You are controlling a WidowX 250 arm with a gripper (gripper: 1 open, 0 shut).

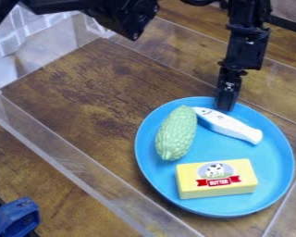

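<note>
My gripper [228, 93] hangs at the back rim of a blue plate [269, 180], fingers pointing down, by the upper end of a white elongated object [235, 128]. The gripper is dark and small here, and whether anything is between the fingers is unclear. The plate also holds a pale green vegetable [177, 132] on the left and a yellow butter box [216, 179] at the front.
Wooden table [77, 102] is bare to the left of the plate. A dark blue object [12, 218] lies at the lower left corner. A clear plastic edge runs along the left side.
</note>
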